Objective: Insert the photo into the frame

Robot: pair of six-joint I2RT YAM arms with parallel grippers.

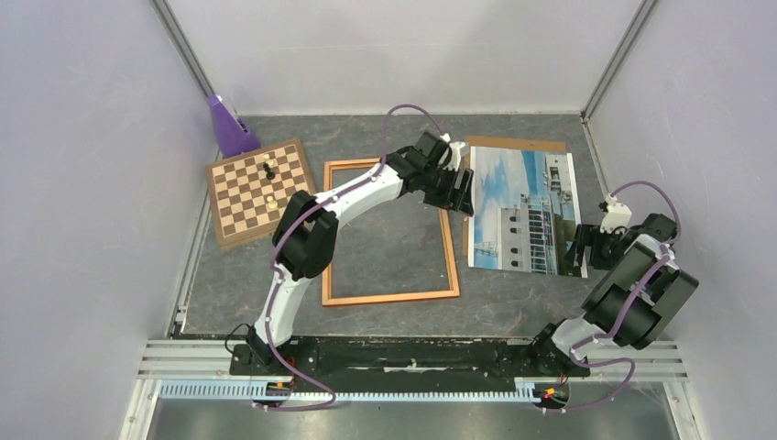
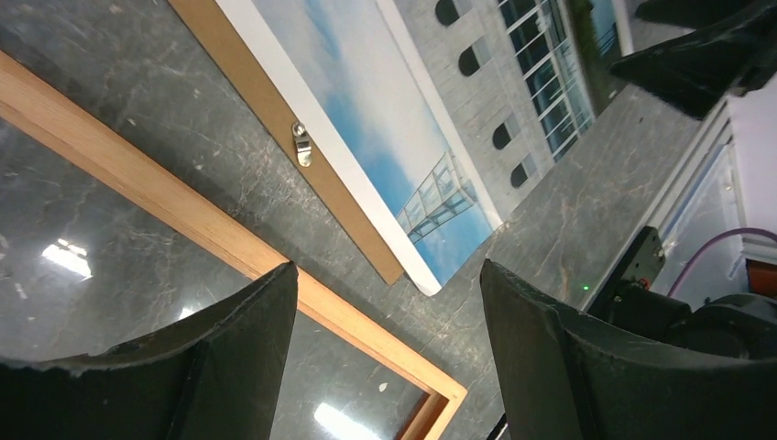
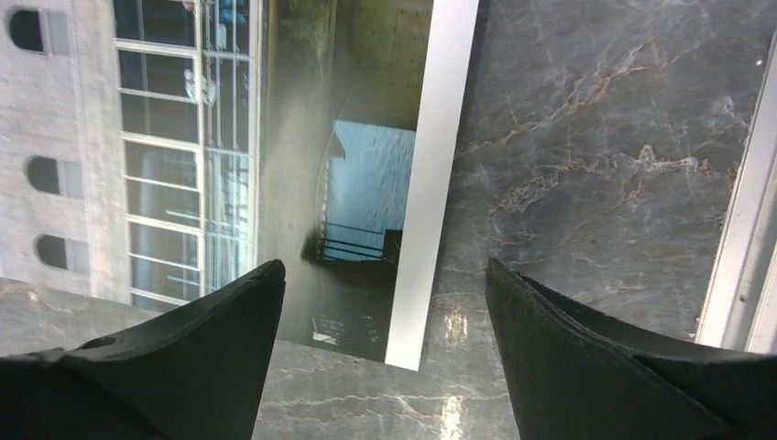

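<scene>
The photo (image 1: 518, 206) of a white building lies on a brown backing board (image 1: 508, 143) with a metal clip, at the right of the table. The empty wooden frame (image 1: 389, 295) lies left of it. My left gripper hangs open over the gap between frame and photo's left edge, nothing between its fingers. My right gripper is open above the photo's right edge, its white border (image 3: 431, 183) lying between the fingertips in that wrist view.
A chessboard (image 1: 240, 197) with several pieces and a purple object (image 1: 234, 130) stand at the left. Walls close in on three sides; the table's front middle is clear.
</scene>
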